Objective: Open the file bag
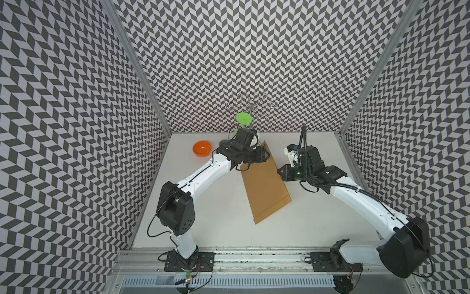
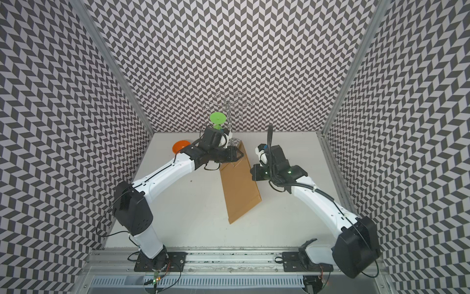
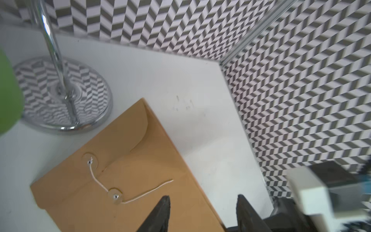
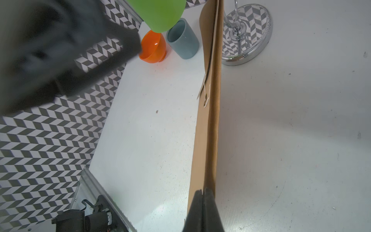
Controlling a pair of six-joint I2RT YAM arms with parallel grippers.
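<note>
The brown file bag slants across the middle of the table; the right wrist view has it nearly edge-on, tilted up. Its flap lies at the far end. A white string runs between two round buttons, its loose tail trailing across the front. My right gripper is shut on the bag's right edge, which meets its fingertips. Above the flap end hovers my left gripper, its fingers apart and nothing between them; in the top left view it hides part of the string and buttons.
A chrome stand with a round base is just behind the bag, and a green cup hangs there. An orange bowl and a blue-grey cup sit at the back left. The front table is bare.
</note>
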